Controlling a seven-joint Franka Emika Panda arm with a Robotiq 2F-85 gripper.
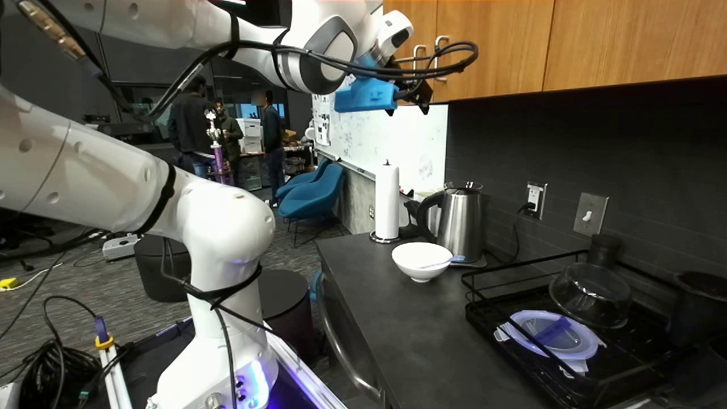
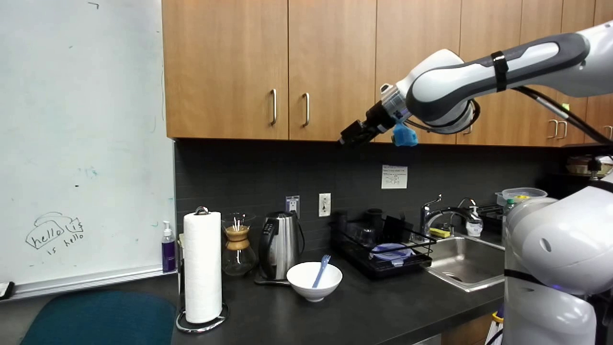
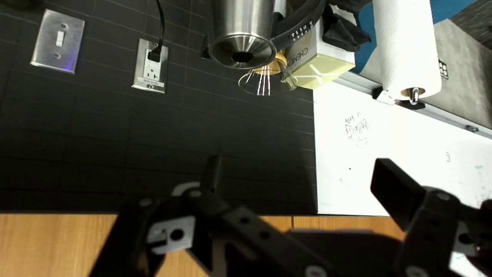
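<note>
My gripper [image 1: 409,109] hangs high above the counter in exterior view 1, near the underside of the wooden cabinets. In the wrist view its two black fingers [image 3: 396,189] stand wide apart, open, and the dark wall, whiteboard and a strip of wooden cabinet show behind the gap. Well below it a white bowl [image 2: 301,282] sits upright on the counter, a blue fork [image 2: 322,270] leaning in it with the tines end against the rim. Nothing touches the gripper.
A steel kettle [image 2: 280,244] and a paper towel roll [image 2: 202,267] stand beside the bowl. The black dish rack [image 1: 497,320] holds a lilac-looking plate [image 1: 545,326] and a clear bowl [image 1: 589,293]. Dark counter [image 1: 422,327] in front is clear. Cabinets [image 2: 230,69] hang overhead.
</note>
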